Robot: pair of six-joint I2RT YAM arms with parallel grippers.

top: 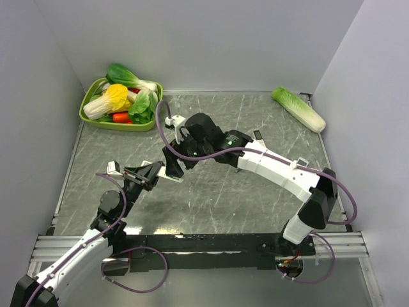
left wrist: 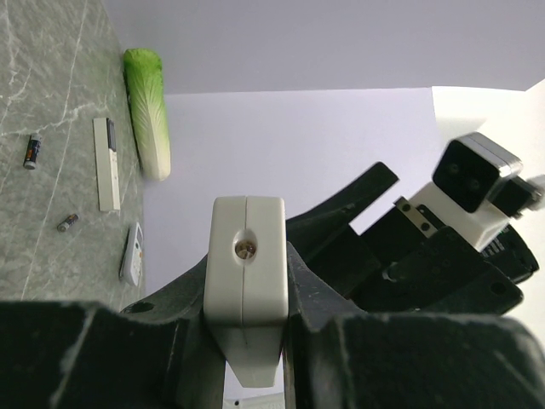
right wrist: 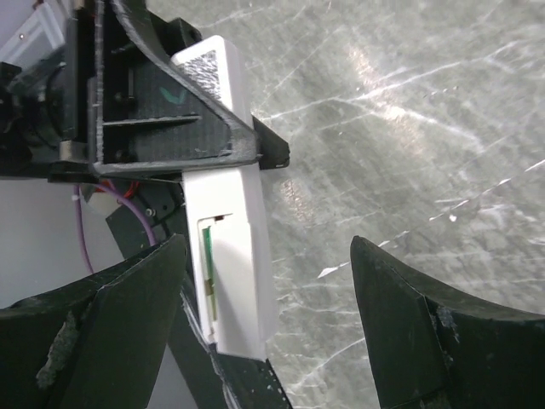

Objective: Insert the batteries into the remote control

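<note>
My left gripper (top: 157, 170) is shut on a white remote control (right wrist: 223, 192), gripping it crosswise above the table. In the right wrist view the remote's far part shows a recess with a thin green strip (right wrist: 209, 271) along one side of a white surface; whether any battery lies inside cannot be told. My right gripper stands open at that end, its fingers (right wrist: 413, 328) apart and no object clasped. In the left wrist view, one battery (left wrist: 32, 152) and another, smaller-looking battery (left wrist: 68, 222) lie loose on the table.
Farther off lie a white-and-dark bar-shaped object (left wrist: 107, 166) and a small white device (left wrist: 132, 254). A Chinese cabbage (top: 299, 109) rests at the back right, and a green basket (top: 121, 126) of vegetables at the back left. The table's front middle (top: 223, 208) is clear.
</note>
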